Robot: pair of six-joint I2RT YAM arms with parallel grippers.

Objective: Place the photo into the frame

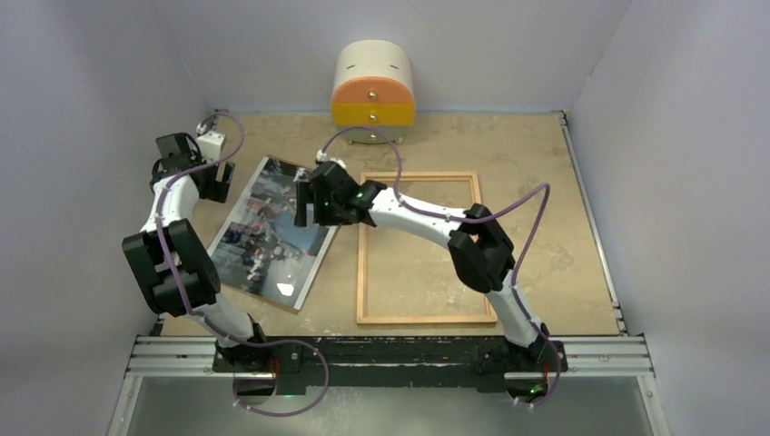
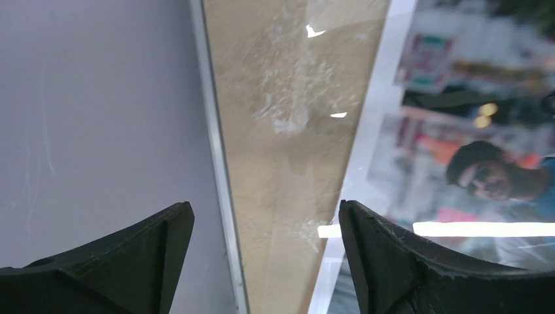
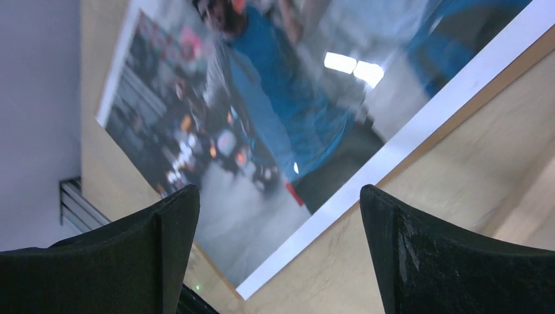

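The photo, a glossy print with white borders on a thin board, lies tilted on the left of the table. To its right the light wooden frame lies flat and empty. Beyond the photo's left edge is my left gripper; its fingers stand apart with nothing between them, above the table and the photo's white edge. Over the photo's right edge hangs my right gripper, open and empty, its fingers on either side of the white border in the right wrist view.
A small cabinet with coloured drawers stands at the back. Grey walls close in the table, the left one near my left gripper. Bare tabletop shows on the right.
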